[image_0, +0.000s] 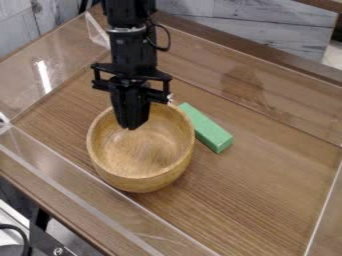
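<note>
The black robot arm reaches down from the top centre, its gripper (130, 100) hanging over the back part of an empty, light wooden bowl (144, 160). The gripper's fingers look somewhat apart, but their exact state is hard to make out. A green rectangular block (206, 124) lies on the table just right of the bowl's back edge.
The wooden table (267, 190) is clear on the right and at the back right. A pale marbled wall stands behind it. A dark cable lies at the lower left, by the table's edge.
</note>
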